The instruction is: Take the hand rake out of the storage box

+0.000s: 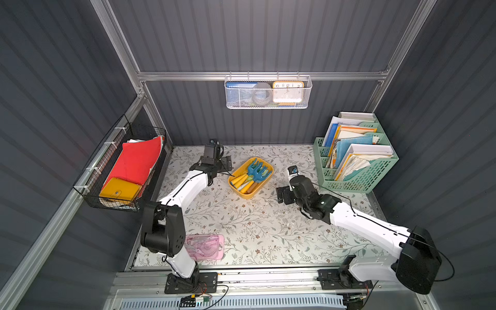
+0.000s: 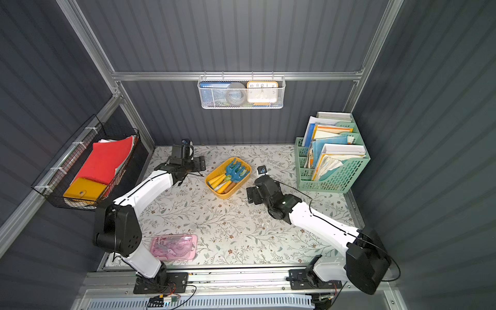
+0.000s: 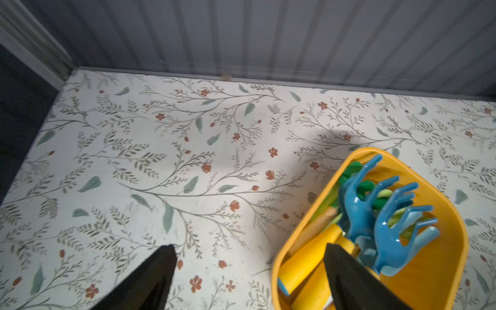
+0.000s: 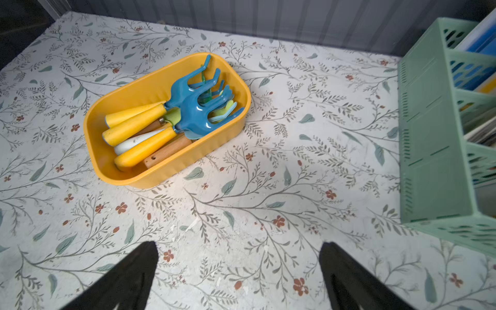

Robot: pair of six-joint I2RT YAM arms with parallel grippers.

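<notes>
A yellow storage box (image 1: 242, 188) stands mid-table, packed with hand tools. Blue hand rakes (image 4: 206, 118) with yellow handles (image 4: 147, 149) lie on top, tines toward the back end. My left gripper is just left of the box, fingers apart with bare table and part of the box's rim seen between them. My right gripper hangs to the right and front of the box, open, with nothing between its fingers.
A green file organiser (image 1: 377, 170) stands at the back right. A wire basket (image 1: 103, 204) hangs left, a white basket (image 1: 242, 103) on the back wall. A pink case (image 1: 217, 248) lies front left. Table around the box is clear.
</notes>
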